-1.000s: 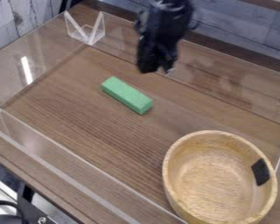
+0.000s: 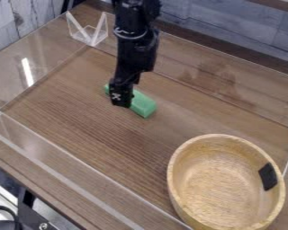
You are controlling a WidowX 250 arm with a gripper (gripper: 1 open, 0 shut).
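Observation:
The black gripper (image 2: pixel 125 95) hangs down from the top of the camera view over the green block (image 2: pixel 139 104), its fingers open at the block's upper-left end and hiding part of it. Whether the fingers touch the block I cannot tell. The block lies on the wooden table (image 2: pixel 80 148), left of centre.
A round wooden bowl (image 2: pixel 226 212) with a dark patch on its inner side takes up the lower right. The table is bare around the block and to its left. The table's edges show at upper left and lower left.
The arm has come down and to the left from the upper right, bringing the gripper onto the green block's upper-left end. The block looks unmoved.

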